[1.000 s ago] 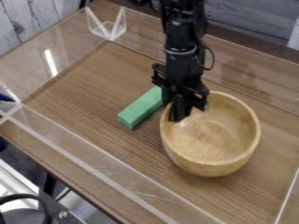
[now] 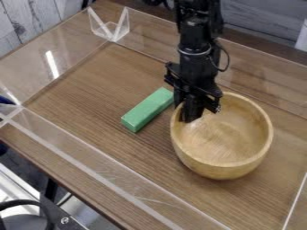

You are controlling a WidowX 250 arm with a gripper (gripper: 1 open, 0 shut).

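Note:
My black gripper (image 2: pixel 188 106) reaches down from the top centre onto the left rim of a large tan bowl (image 2: pixel 228 144), shut on that rim. The bowl rests on the wooden table at the right. A green block (image 2: pixel 146 110) lies diagonally just left of the bowl, apart from my fingertips.
The wooden table (image 2: pixel 84 81) is clear at the left. A clear angular plastic piece (image 2: pixel 108 25) is at the back left. Black cables (image 2: pixel 30 211) show at the front left corner.
The gripper and bowl have shifted slightly to the right, with the gripper still at the bowl's rim. The green block looks unmoved.

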